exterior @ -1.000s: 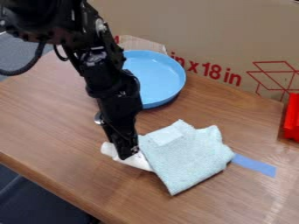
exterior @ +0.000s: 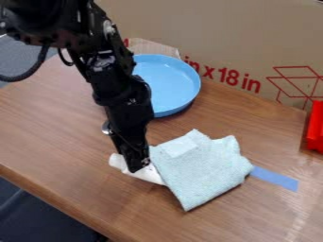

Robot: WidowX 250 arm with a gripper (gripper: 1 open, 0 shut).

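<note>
My black gripper [exterior: 134, 157] reaches down to the wooden table, its fingertips at the left edge of a pale, light-blue folded cloth [exterior: 205, 176]. Its fingers are shut on white material there, which looks like part of the cloth or a white piece beside it; the fingertips are partly hidden, so I cannot tell exactly which.
A blue plate [exterior: 173, 81] lies behind the arm. A red object [exterior: 314, 128] stands at the right edge. A strip of blue tape [exterior: 275, 178] is on the table [exterior: 63, 142], whose front-left edge drops to a dark area. The left of the tabletop is clear.
</note>
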